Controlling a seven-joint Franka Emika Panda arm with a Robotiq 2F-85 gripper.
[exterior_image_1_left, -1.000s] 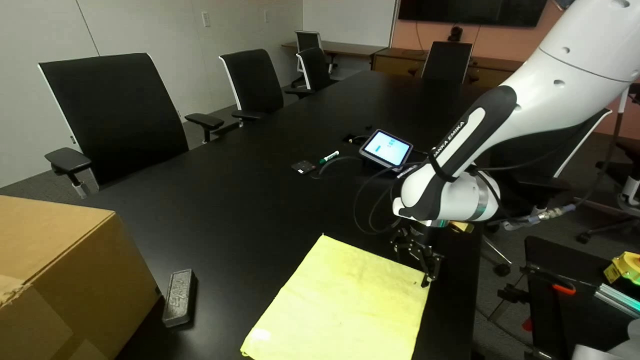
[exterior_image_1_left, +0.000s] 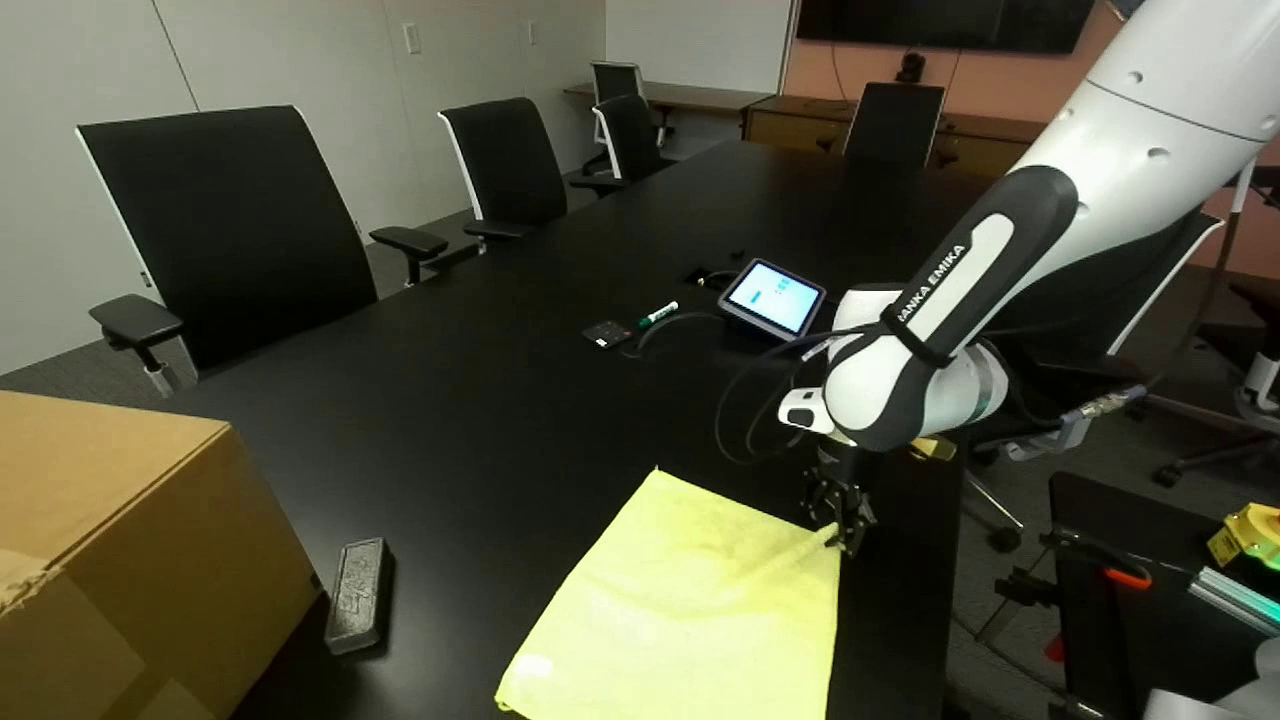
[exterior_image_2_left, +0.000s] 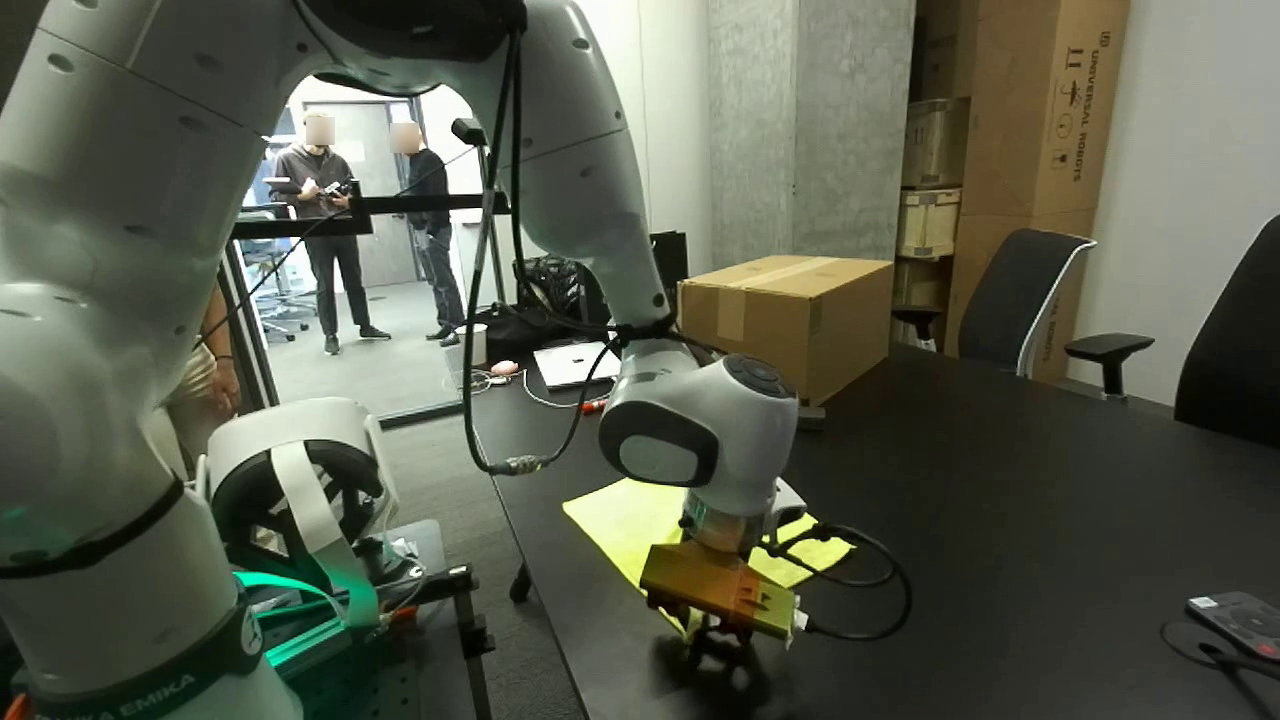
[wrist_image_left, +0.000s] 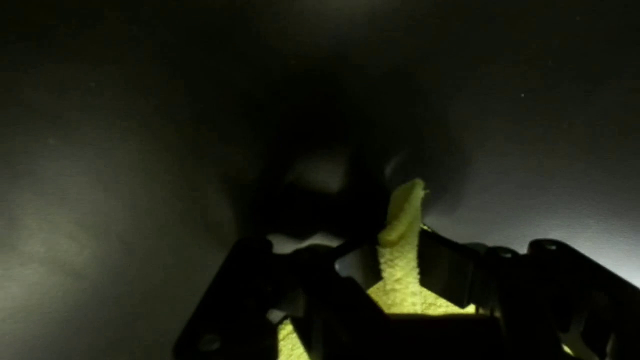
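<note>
A yellow cloth (exterior_image_1_left: 702, 606) lies mostly flat near the table's front edge. At its far right corner stands my gripper (exterior_image_1_left: 842, 538), fingers down at the tabletop. In the wrist view a narrow fold of the cloth (wrist_image_left: 400, 258) rises between the fingers of the gripper, close to both of them. Whether they press it firmly cannot be made out. From exterior view 2, the arm and an amber-coloured housing on the hand hide the fingertips, and part of the cloth (exterior_image_2_left: 624, 518) shows behind them.
On the black table (exterior_image_1_left: 480, 396) are a cardboard box (exterior_image_1_left: 156, 552), a dark eraser-like block (exterior_image_1_left: 357, 594), a tablet (exterior_image_1_left: 774, 298) and a green marker (exterior_image_1_left: 657, 314). The table's middle is mostly clear. A cable loops beside the hand.
The fingers have drawn together at the cloth's corner, which was flat and is now gathered up with a crease running from it. The hand has tilted, and the cloth's near edges have shifted slightly.
</note>
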